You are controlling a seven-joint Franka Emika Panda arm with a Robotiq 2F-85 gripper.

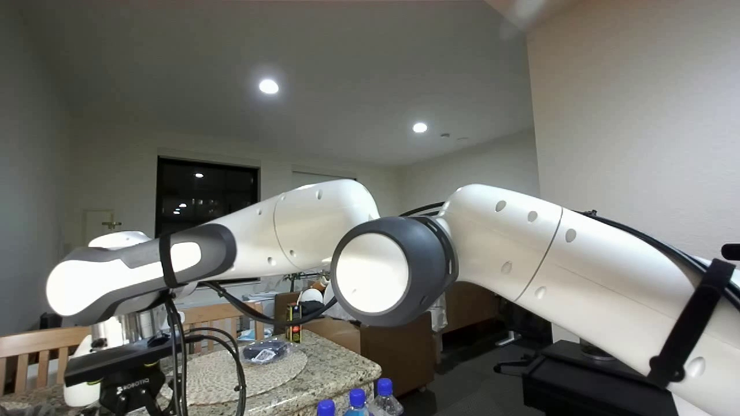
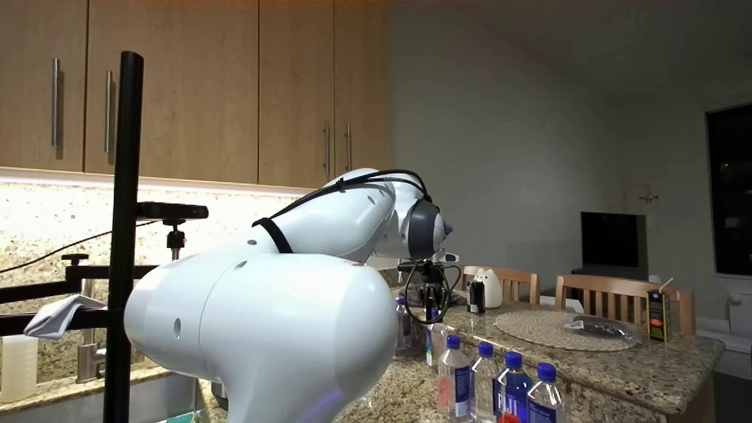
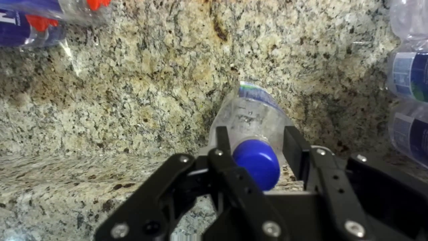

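Observation:
Below my gripper a clear bottle with a blue cap [image 3: 257, 162] stands on the granite counter. In the wrist view the two black fingers lie on either side of its neck, with a visible gap at the right finger. The fingers are part open, and I cannot tell whether the left finger touches the bottle. From exterior view 2, my gripper [image 2: 428, 292] is at the far end of the lower counter, partly hidden by cables. Its fingertips are out of frame in exterior view 1.
Several bottles [image 2: 513, 388] line the raised ledge's side. More bottles [image 3: 417, 72] stand at the right of the wrist view, others [image 3: 24, 30] at upper left. The raised counter holds a round woven mat [image 2: 521, 328], a black can [image 2: 476, 297] and a drink carton [image 2: 658, 316].

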